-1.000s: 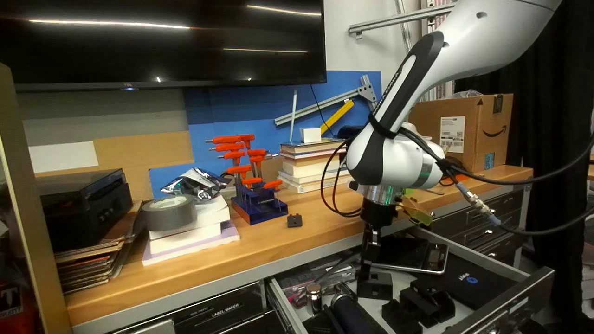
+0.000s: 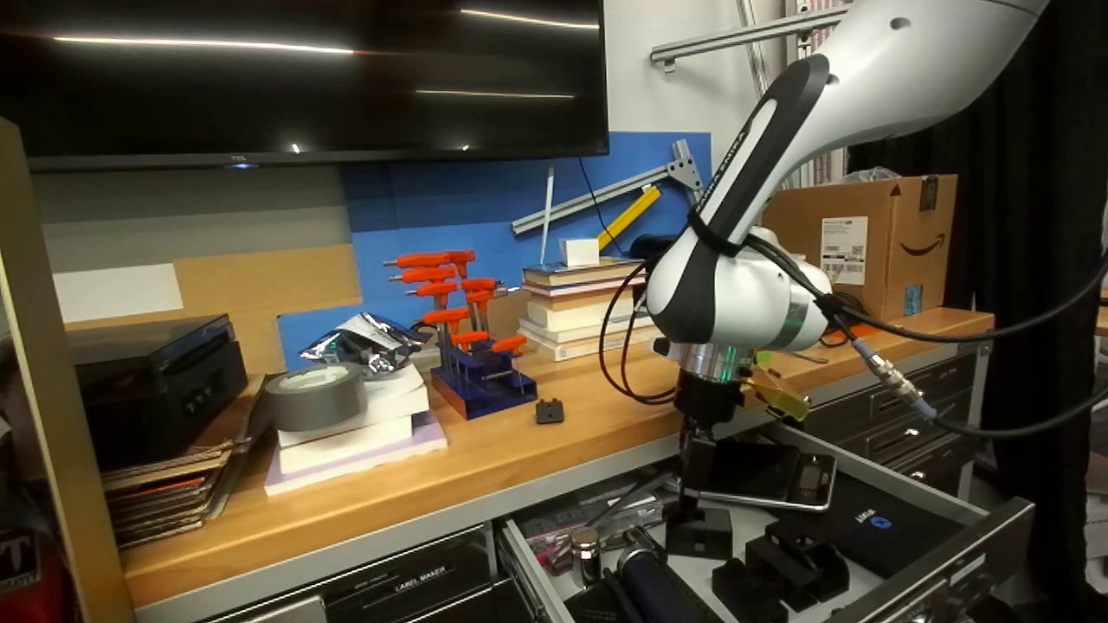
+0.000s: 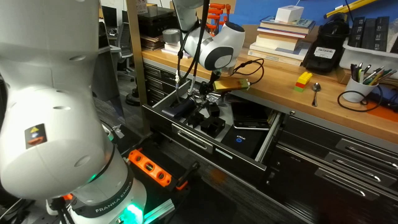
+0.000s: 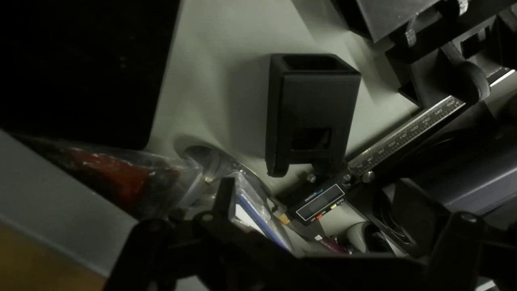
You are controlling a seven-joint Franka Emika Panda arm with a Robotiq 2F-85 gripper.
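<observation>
My gripper (image 2: 690, 500) points down into the pulled-out drawer, its fingers close to a hollow black block (image 2: 704, 536) in exterior view 1. In the wrist view the gripper stands open, its fingers far apart along the lower edge. The black block (image 4: 310, 104) lies ahead of them on the pale drawer floor, with a square opening at one end and a small window. A digital caliper (image 4: 322, 203) shows between and beyond the fingers. Nothing visible is held. Exterior view 2 shows the gripper (image 3: 204, 89) over the drawer, its fingertips hard to make out.
Black brackets (image 2: 795, 566), a dark cylinder (image 2: 660, 587), a tablet (image 2: 763, 472) and a black iFixit pouch (image 2: 883, 519) crowd the drawer. Its front panel (image 3: 194, 136) faces the robot. Books (image 2: 587, 311) and orange-handled tools (image 2: 441, 285) stand on the wooden worktop.
The gripper's fingers look slightly turned or shifted compared with a second ago. The arm above and the drawer's contents show no clear movement.
</observation>
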